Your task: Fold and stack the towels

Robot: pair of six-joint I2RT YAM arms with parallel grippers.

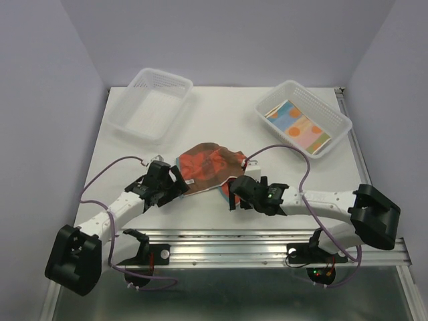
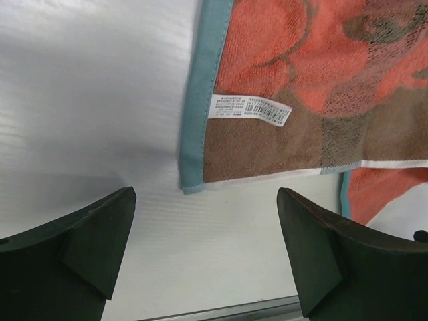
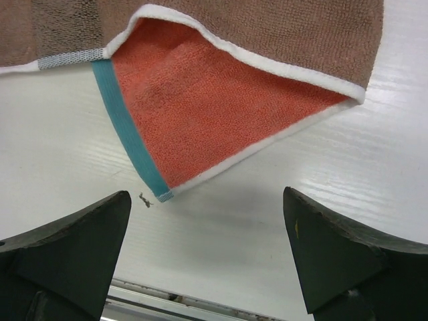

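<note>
A red and brown towel with teal and white borders lies crumpled on the white table. In the left wrist view its tagged corner sits just beyond my open left gripper, nothing between the fingers. In the right wrist view a folded-out red corner with a teal strip lies just beyond my open right gripper. Both grippers are low, near the towel's front edge.
A white empty basket stands at the back left. Another basket at the back right holds a folded colourful cloth. A metal rail runs along the table's front edge.
</note>
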